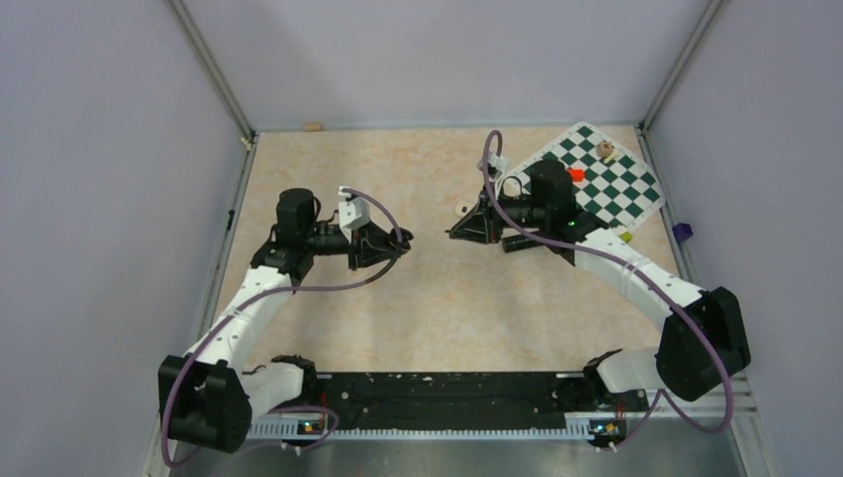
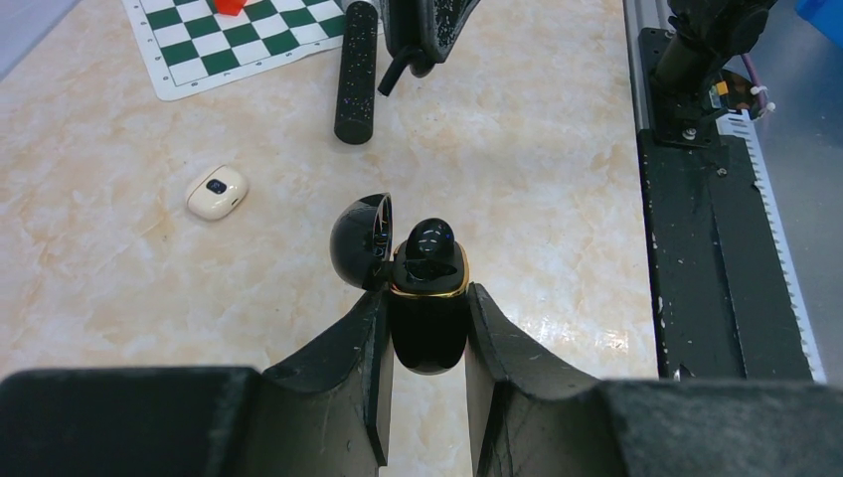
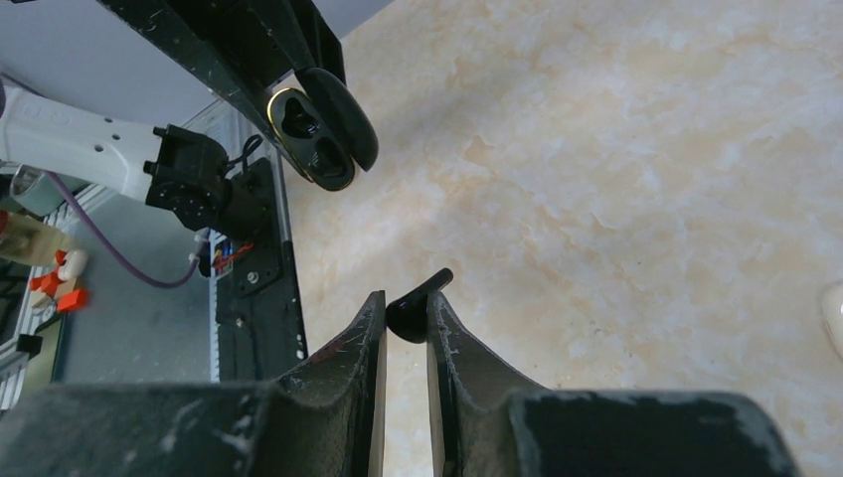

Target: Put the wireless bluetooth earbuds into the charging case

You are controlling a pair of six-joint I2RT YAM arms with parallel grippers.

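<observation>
My left gripper is shut on the glossy black charging case (image 2: 427, 328), which has a gold line round its rim. Its lid (image 2: 358, 243) stands open. Two dark, rounded hollows show inside the case (image 3: 310, 139) in the right wrist view; whether either is filled I cannot tell. A black earbud (image 3: 410, 316) sits between the fingertips of my right gripper, its stem (image 3: 435, 282) pointing up and right. Seen from above, the left gripper (image 1: 400, 241) and right gripper (image 1: 452, 234) face each other with a gap between.
A small cream-coloured case (image 2: 217, 192) with a dark spot lies on the table, away from both grippers. A black cylinder (image 1: 522, 241) lies by the right arm. A green-and-white checked board (image 1: 621, 194) fills the back right. The table's middle is clear.
</observation>
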